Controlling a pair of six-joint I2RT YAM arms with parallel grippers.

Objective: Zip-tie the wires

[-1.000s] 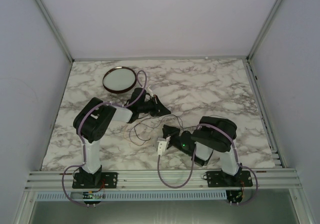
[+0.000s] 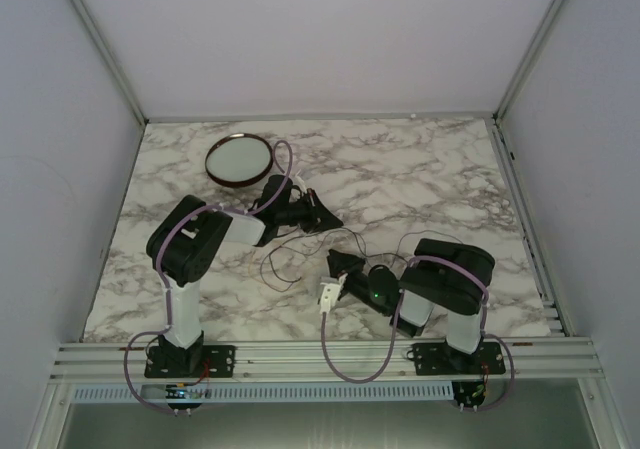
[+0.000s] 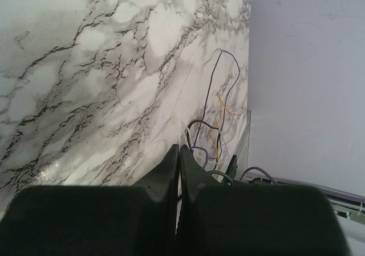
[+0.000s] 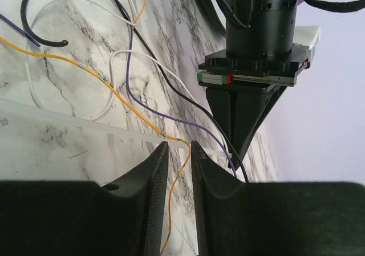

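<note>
Loose wires in orange, purple, black and white lie across the marble: an orange wire (image 4: 131, 108), a purple wire (image 4: 159, 113), a black wire and a white wire (image 4: 100, 7). A translucent strip (image 4: 85, 126), like a zip tie, runs under them to my left gripper (image 2: 325, 219), seen at upper right in the right wrist view, shut at the strip's end. In the left wrist view its fingers meet, with wires beyond. My right gripper is part open low over the wires, the orange wire passing at its fingertips; whether it lies between them I cannot tell.
A round dark-rimmed object (image 2: 239, 136) lies at the back left of the marble table. The back and right of the table are mostly clear. Grey walls bound both sides and the back.
My right arm has shifted slightly over the last second at the front right. My left arm stays in place.
</note>
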